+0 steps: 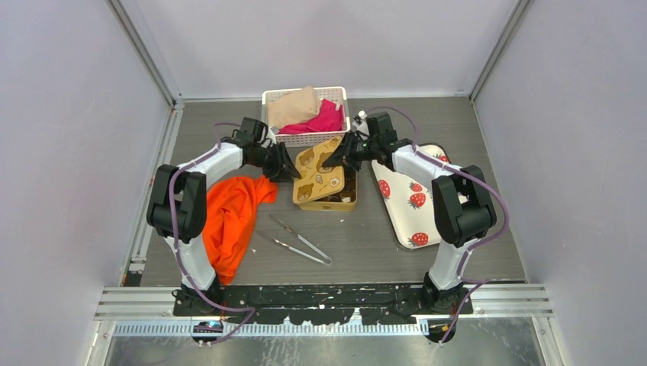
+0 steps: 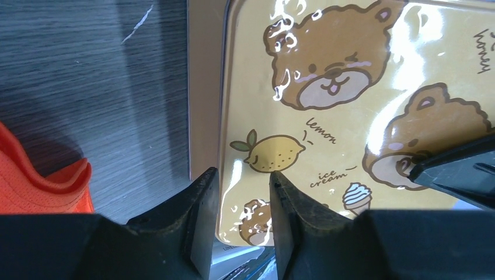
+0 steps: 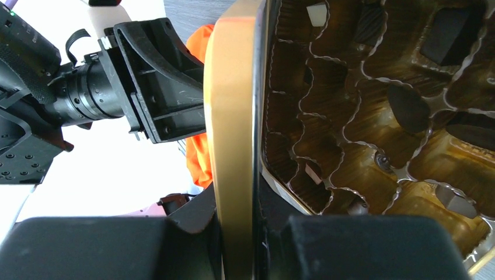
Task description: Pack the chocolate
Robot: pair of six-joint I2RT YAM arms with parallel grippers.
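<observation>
A yellow lid [image 1: 320,177] with bear pictures is tilted over the matching yellow tin [image 1: 333,206], partly covering it. The right gripper is shut on the lid, whose edge runs between its fingers. In the right wrist view, the tin's divided brown insert [image 3: 373,116] shows beside the lid, with several small pieces in its cells. My left gripper is by the lid's left side, the lid's surface and edge showing between its separated fingers. Whether those fingers pinch the lid or only rest against it, I cannot tell.
Behind the tin stands a white basket [image 1: 301,139] with a beige and a pink cloth. An orange cloth [image 1: 229,221] lies left and metal tongs [image 1: 305,242] lie in front. On the right is a strawberry-patterned tray [image 1: 404,213], partly under the right arm.
</observation>
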